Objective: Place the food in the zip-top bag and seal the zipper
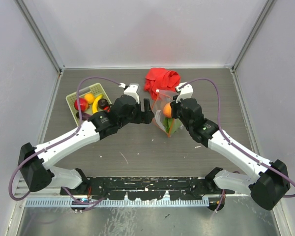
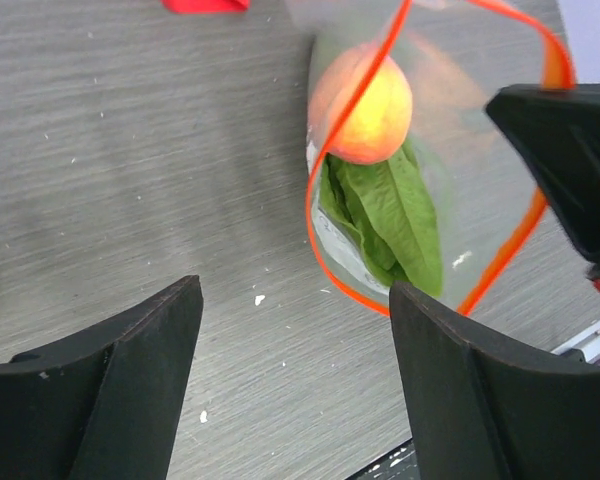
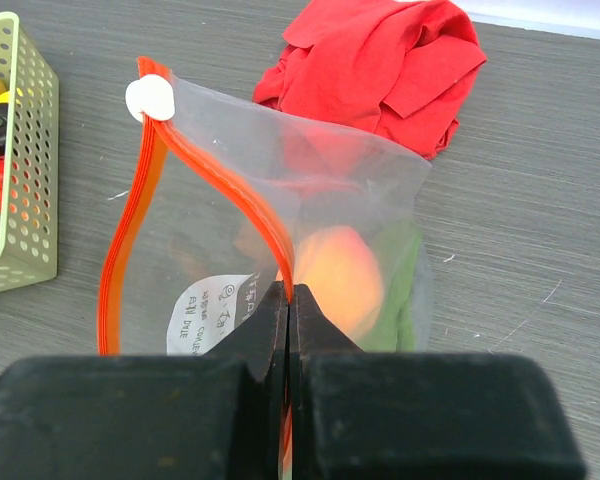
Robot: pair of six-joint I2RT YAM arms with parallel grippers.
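Note:
The clear zip bag (image 3: 200,200) with orange zipper edges holds a peach-orange round fruit (image 2: 365,110) and a green leafy item (image 2: 390,210). My right gripper is shut on the bag's orange zipper edge. My left gripper (image 1: 147,113) stands open left of the bag, facing its open mouth, with nothing between its fingers; in the left wrist view the bag's contents show beyond the fingers.
A perforated basket (image 3: 35,180) with several fruits and vegetables sits at the left of the top view. A crumpled red cloth (image 1: 162,78) lies behind the bag. The table in front is clear.

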